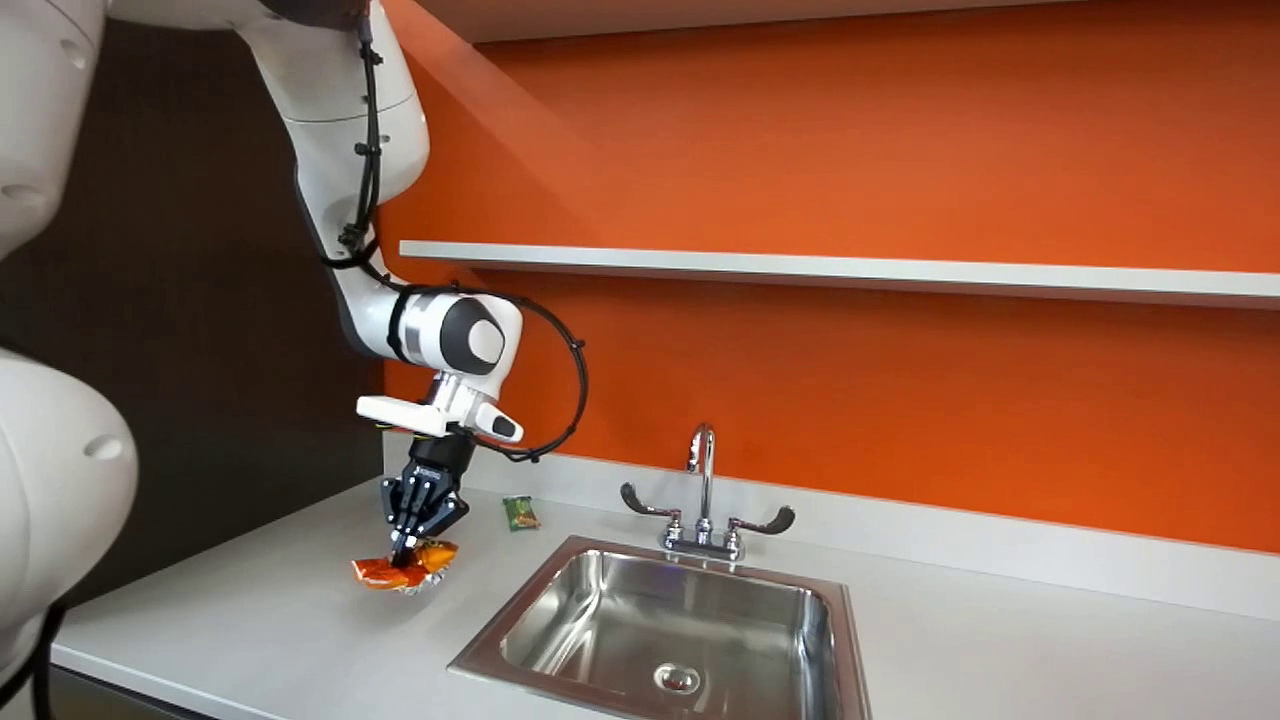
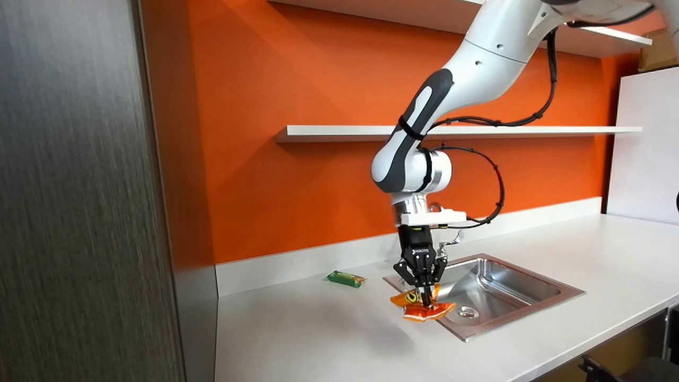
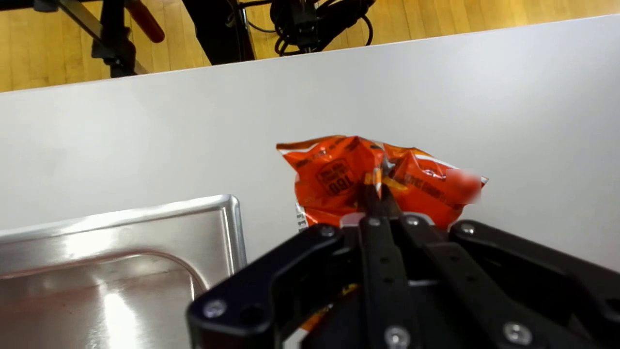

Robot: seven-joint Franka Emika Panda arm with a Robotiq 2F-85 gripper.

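Observation:
My gripper (image 1: 402, 559) is shut on a crumpled orange snack bag (image 1: 378, 575), pinching it near the middle. In the wrist view the bag (image 3: 331, 174) bulges out on both sides of the fingertips, its foil creased between them. Exterior view 2 has the bag (image 2: 427, 313) low over the counter, left of the sink, with a faint shadow off to its left. Whether its underside touches the counter I cannot tell. Part of the bag is hidden behind the fingers.
A small green packet (image 1: 521, 514) lies on the counter (image 1: 276, 624) near the back wall. The steel sink (image 1: 540, 684) with its faucet (image 1: 705, 480) is to the right of the gripper. Above runs a white shelf (image 1: 840, 266). Counter left of the sink is mostly clear.

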